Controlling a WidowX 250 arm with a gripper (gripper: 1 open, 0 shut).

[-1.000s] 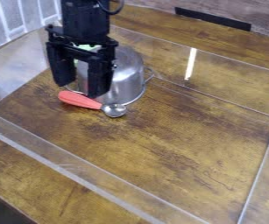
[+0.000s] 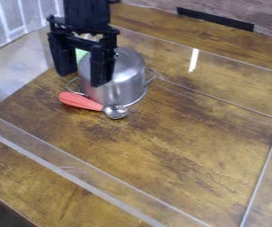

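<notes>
My black gripper hangs in the upper left of the camera view, open, with its two fingers in front of and above a steel pot. Below it, a spoon with a red handle and a round metal head lies on the wooden table beside the pot. A green item shows partly behind the gripper.
The wooden table is clear to the right and in front. Clear panel edges run along the left and right, and a white rack or frame stands at the top left.
My gripper has risen and moved back, away from the spoon. The pot and spoon look unmoved.
</notes>
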